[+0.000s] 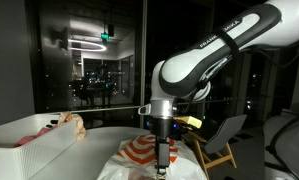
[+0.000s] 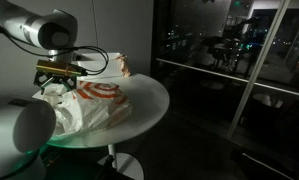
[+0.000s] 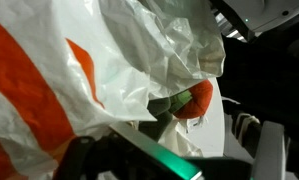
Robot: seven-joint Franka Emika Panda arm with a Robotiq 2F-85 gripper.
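A crumpled white plastic bag with orange-red stripes point(image 1: 139, 150) lies on the round table; exterior view 2 shows the same bag point(image 2: 99, 100) spread near the table's left side. My gripper point(image 1: 162, 168) points down at the bag, its tips low against the white plastic. In the wrist view the bag point(image 3: 119, 50) fills the left and top. Beneath its edge a small red-orange and green item point(image 3: 196, 100) peeks out, mostly covered. The gripper's fingers stand open, with bag plastic close by; whether any touches the fingers is unclear.
A white open box point(image 1: 29, 155) stands to the left, with pinkish-orange material point(image 1: 64, 122) at its far end. Bare white table point(image 2: 149, 105) shows beyond the bag. A wooden-framed chair point(image 1: 221, 145) is off to the right.
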